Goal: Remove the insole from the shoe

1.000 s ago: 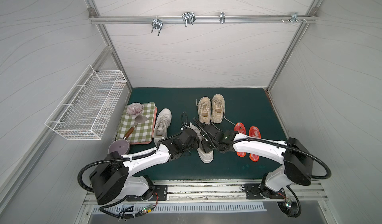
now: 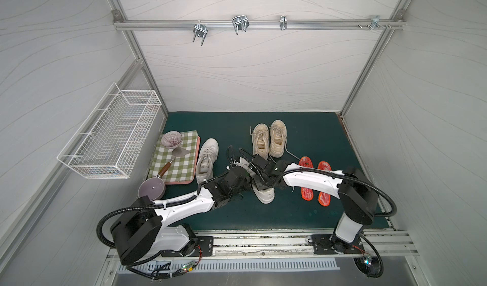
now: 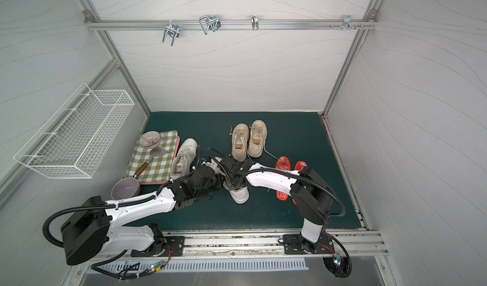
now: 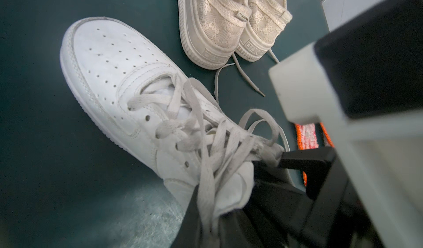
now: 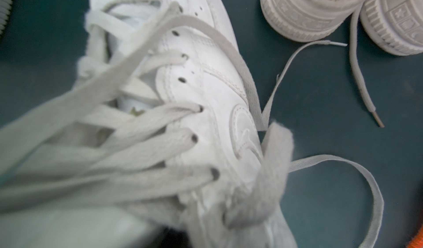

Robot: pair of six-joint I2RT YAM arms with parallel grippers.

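Note:
The white laced shoe (image 4: 127, 72) points its toe away from me, heel (image 2: 264, 195) toward the front. At its opening my left gripper is shut on the tongue (image 4: 238, 186) and a strand of lace (image 4: 205, 182). Black fingers (image 4: 308, 156) of my right gripper reach the collar from the right; a gap shows between them, one at the outer edge, the other lower at the opening. Both arms cover the shoe's middle from above. Laces and collar fill the right wrist view, where the right fingertips barely show. No insole of this shoe is visible.
Its white mate (image 2: 206, 159) stands to the left, beside a checkered cloth (image 2: 188, 149). Beige shoes (image 2: 260, 138) with trailing laces stand behind. Orange-red insoles (image 2: 324, 184) lie to the right, under the right arm. Bare green mat (image 2: 304, 217) runs along the front.
My right arm has drawn leftward and inward at the shoe, its elbow shifting left. The left arm moved slightly left. The shoe's heel shifted slightly right and away earlier on.

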